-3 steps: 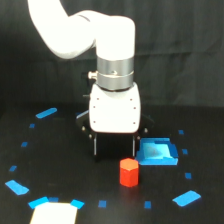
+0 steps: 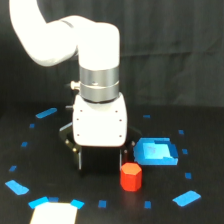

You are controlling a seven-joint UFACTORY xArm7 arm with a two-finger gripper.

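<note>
A red hexagonal block (image 2: 131, 178) stands upright on the black table at the front, right of centre. Behind it and to the right is a small open blue tray (image 2: 156, 152), in which I see nothing. My gripper (image 2: 101, 161) points down, left of the red block. Its dark fingers are hard to make out against the table but look spread apart, with nothing visible between them. The right finger comes close to the block's upper left side; whether they touch I cannot tell.
A cream block (image 2: 53, 213) is cut off by the bottom edge at the left. Flat blue marks and small blue squares dot the black table. The far right looks clear.
My gripper has moved left and lower in the view. The red block now appears slightly lower and a little farther right. The tray is where it was.
</note>
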